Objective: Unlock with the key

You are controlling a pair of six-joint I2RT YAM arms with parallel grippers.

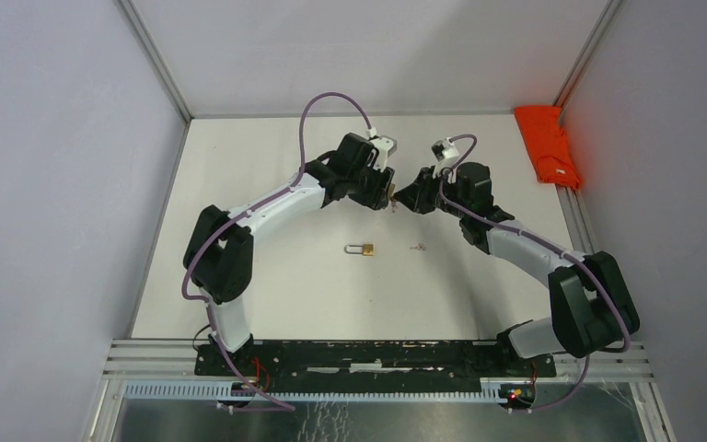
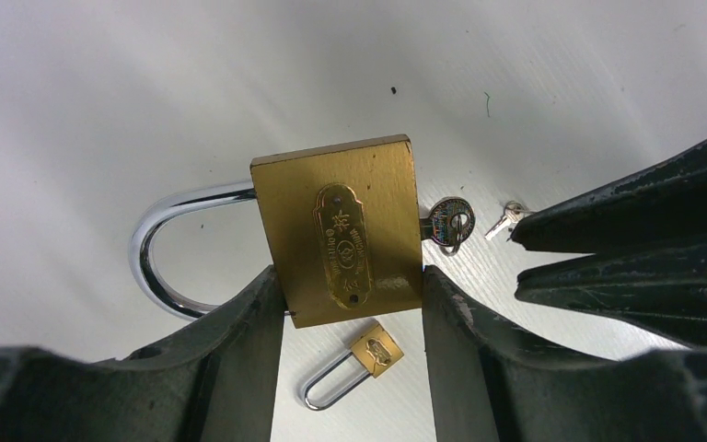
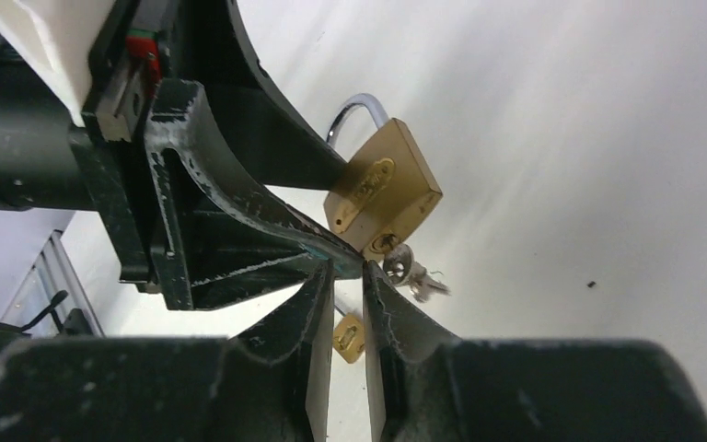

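A large brass padlock (image 2: pixel 341 230) with a steel shackle hangs above the table, my left gripper (image 1: pixel 386 197) shut on its body. A key sticks out of the body's end, with more keys dangling from it in the right wrist view. My right gripper (image 1: pixel 403 201) is just to the right of the lock, its fingertips beside that key in the left wrist view, a narrow gap between them, nothing held.
A small brass padlock (image 1: pixel 361 250) and small keys (image 1: pixel 418 247) lie on the white table (image 1: pixel 267 166) below. A red cloth bag (image 1: pixel 548 144) lies at the back right.
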